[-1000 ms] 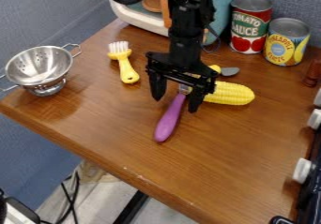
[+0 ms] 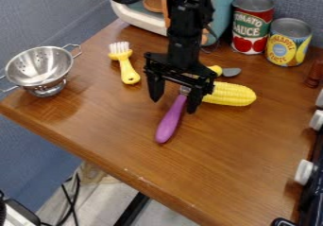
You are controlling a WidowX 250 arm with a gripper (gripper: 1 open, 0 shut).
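Note:
The black gripper (image 2: pixel 176 98) is low over the middle of the wooden table, its fingers apart around the upper end of a purple eggplant-like object (image 2: pixel 169 125). Whether it touches that object is unclear. A yellow corn cob (image 2: pixel 231 95) lies just right of it, partly behind the gripper. A small yellow-handled utensil (image 2: pixel 229 72) lies behind the corn.
A yellow brush (image 2: pixel 127 67) lies to the left, a steel colander (image 2: pixel 41 71) at the left edge. Cans (image 2: pixel 250 31) stand at the back right, a black appliance (image 2: pixel 312 178) at the right edge. The front table area is clear.

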